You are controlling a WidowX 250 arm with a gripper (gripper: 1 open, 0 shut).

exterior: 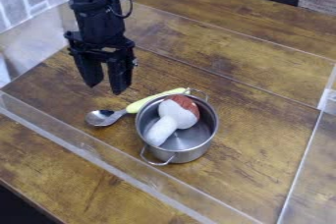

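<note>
My gripper (pixel 102 75) is open, held above the table at the left, its fingers pointing down with nothing between them. Below and to its right lies a spoon (pixel 104 117) with a pale yellow handle. A steel pot (pixel 196 142) stands to the right of the spoon, holding a toy mushroom (pixel 171 120) with a white stem and a red part on top.
The wooden table (pixel 250 61) is mostly clear behind and to the right of the pot. A transparent panel or edge runs along the front left, and another at the right side.
</note>
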